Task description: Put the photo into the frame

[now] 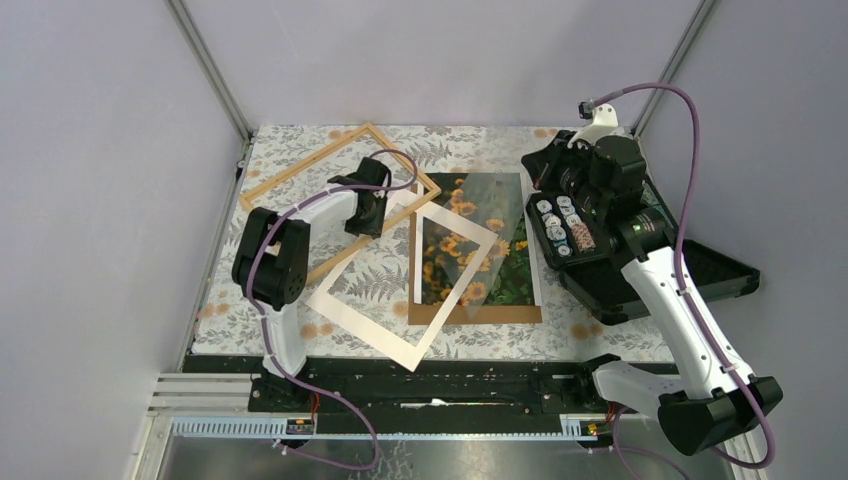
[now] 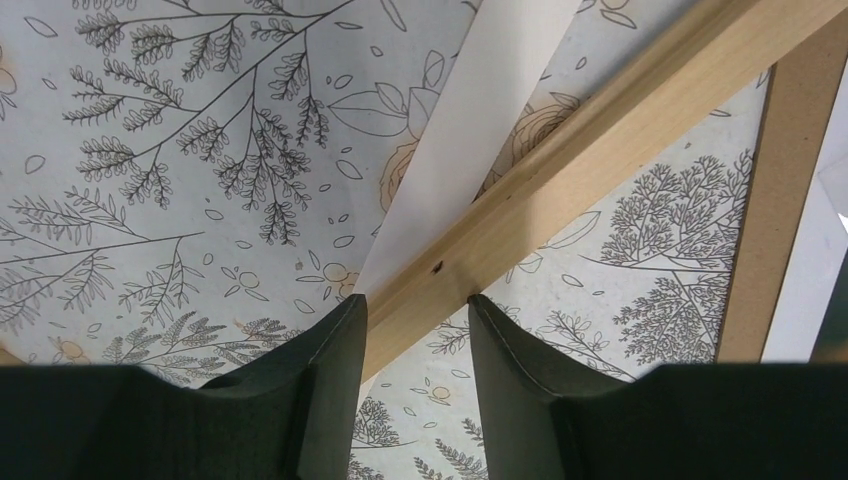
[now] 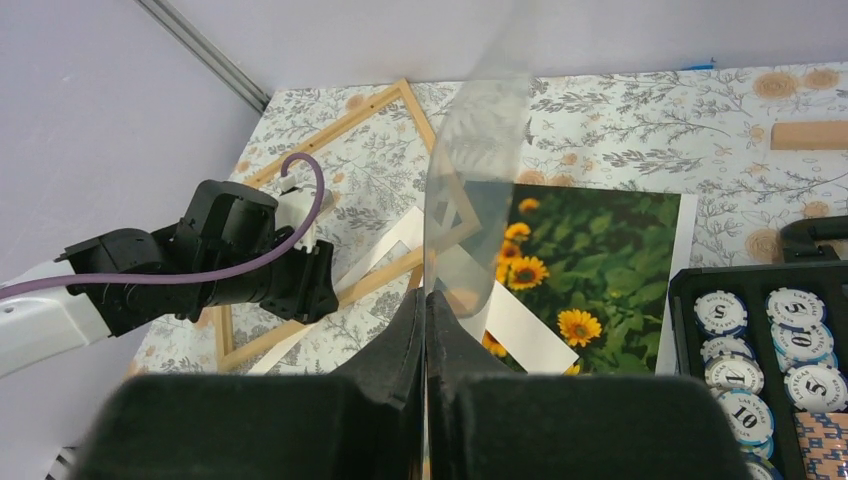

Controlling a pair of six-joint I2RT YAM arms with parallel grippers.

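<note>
The wooden frame point(image 1: 315, 162) lies at an angle on the left of the table. My left gripper is part open, its fingers on either side of the frame's wooden bar point(image 2: 570, 185). Partly under the frame and across the photo lies a white mat point(image 1: 362, 320). The sunflower photo point(image 3: 640, 240) rests on a brown backing board point(image 1: 500, 314). My right gripper is shut on a clear sheet point(image 3: 475, 180), which rises bent from its fingertips. In the top view this sheet slants over the photo; its lower end is hard to make out.
On the right stands an open black case point(image 1: 715, 280) with poker chips point(image 3: 735, 372), under the right arm. A small wooden block point(image 3: 808, 136) lies at the back right. Patterned table surface is bare at the back and front left.
</note>
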